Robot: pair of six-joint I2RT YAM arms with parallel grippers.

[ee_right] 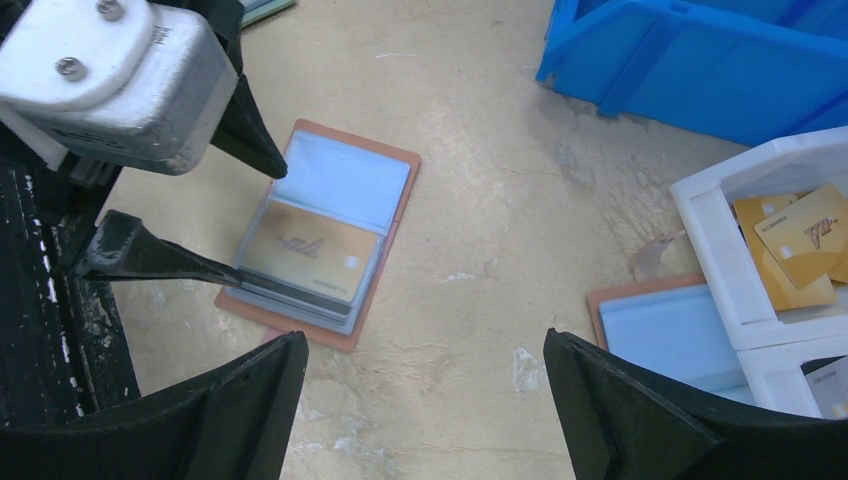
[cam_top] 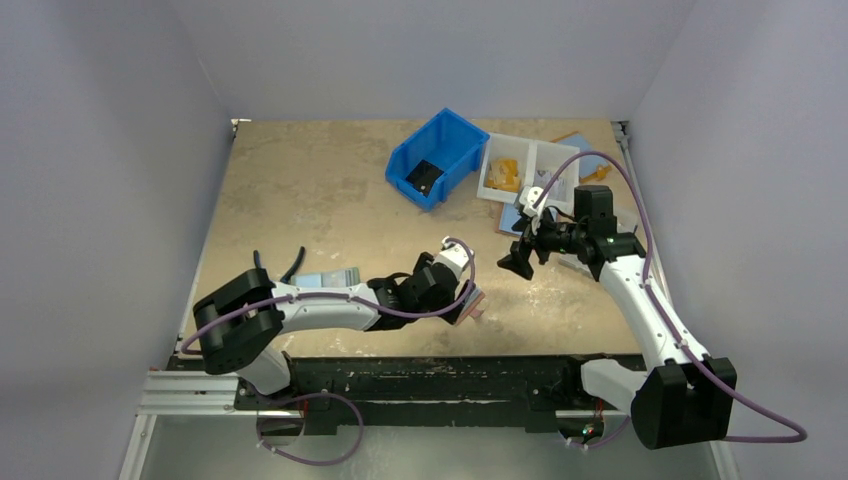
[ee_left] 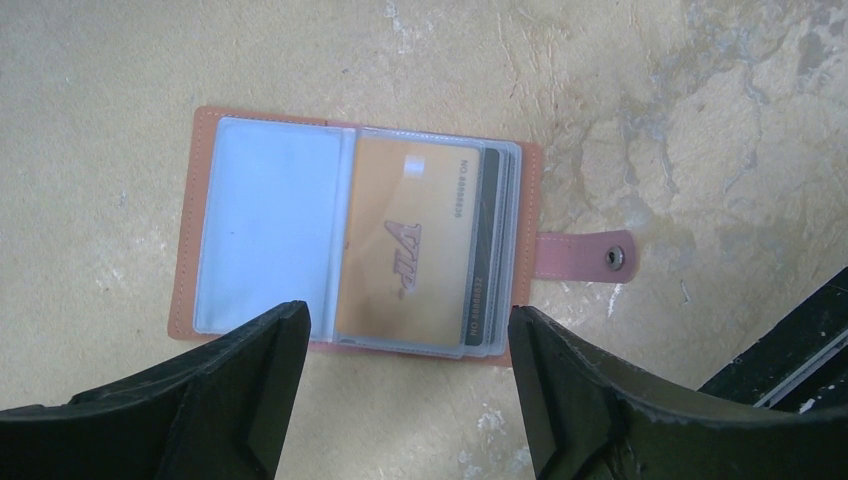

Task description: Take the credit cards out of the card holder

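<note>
An open pink card holder (ee_left: pixel 530 180) lies on the table, with gold VIP cards (ee_left: pixel 410 240) under clear sleeves on one half and a pale blue panel (ee_left: pixel 270 220) on the other. My left gripper hovers over it, part open, nothing between its fingers; in the top view it largely covers the holder. In the right wrist view, the holder (ee_right: pixel 345 150) lies beneath the left gripper's fingers. My right gripper (cam_top: pixel 525 250) is open and empty, above the table to the right of the holder.
A blue bin (cam_top: pixel 440 150) and a white divided tray (cam_top: pixel 530 140) with gold cards stand at the back right, other holders (ee_right: pixel 660 330) beside the tray. Pliers (cam_top: pixel 295 262) and another pale item (cam_top: pixel 335 278) lie left. The table's dark front edge (ee_left: pixel 780 350) is near.
</note>
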